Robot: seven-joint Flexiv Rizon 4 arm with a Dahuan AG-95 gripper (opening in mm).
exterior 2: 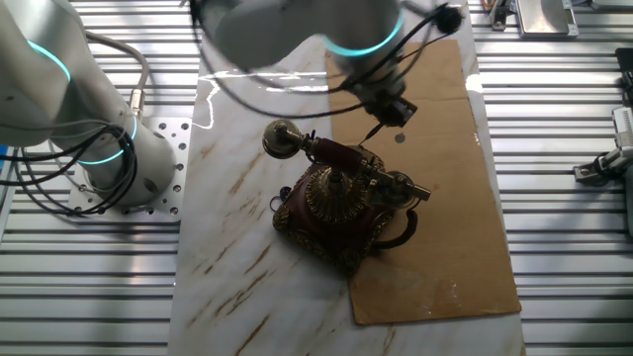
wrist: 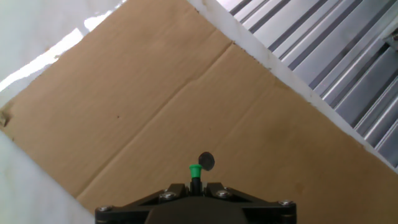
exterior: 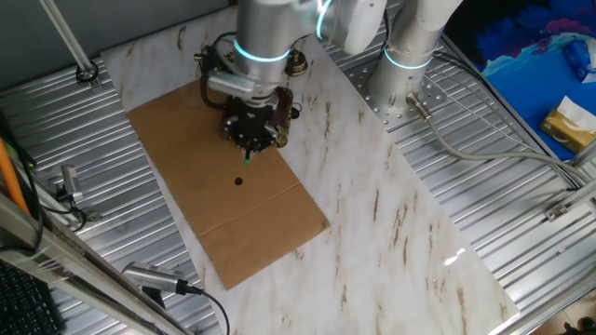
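A vintage dark-red and brass telephone (exterior 2: pixel 336 193) stands partly on the cardboard, its handset (exterior 2: pixel 341 156) resting across the top. In exterior view 1 the arm largely covers it. My black gripper is shut on a thin black piece with a green tip (wrist: pixel 195 169), which points out ahead of the fingers. Just beyond that tip, in the wrist view, lies a small round black spot (wrist: pixel 206 161) on the cardboard. From exterior view 2, the gripper (exterior 2: pixel 388 109) hangs above the board beside the handset; its height is hard to judge.
The cardboard sheet (exterior: pixel 265 223) lies flat on a marble-patterned board (exterior: pixel 372 242), bare apart from the telephone and the spot. Slatted metal (exterior: pixel 112 195) surrounds the board. A silver device with a cable (exterior: pixel 154 277) sits off its edge. Marble toward the front right is clear.
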